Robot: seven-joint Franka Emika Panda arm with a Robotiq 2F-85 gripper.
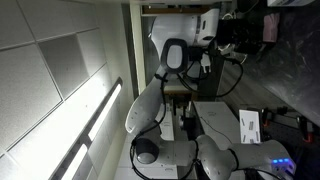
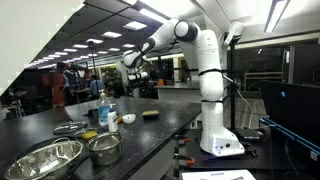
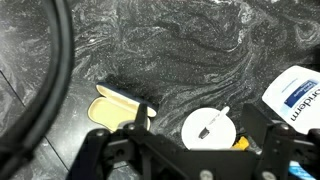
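My gripper stands open over the dark marbled table, its black fingers (image 3: 257,125) wide apart with nothing held. Seen between and below them in the wrist view is a round white dish (image 3: 190,127) with a small white and dark item (image 3: 213,122) on it. An open tan case (image 3: 108,113) lies to the left. At the right edge a white bottle (image 3: 287,88) with blue lettering lies in view, partly cut off. A bit of something yellow (image 3: 241,143) shows beside the dish.
In exterior view 2, metal pots (image 2: 106,158) and a clear bottle (image 2: 104,109) stand toward the table's near left. The tan case (image 2: 150,114) sits to the right of the pots. Bare tabletop (image 3: 180,45) fills the upper wrist view.
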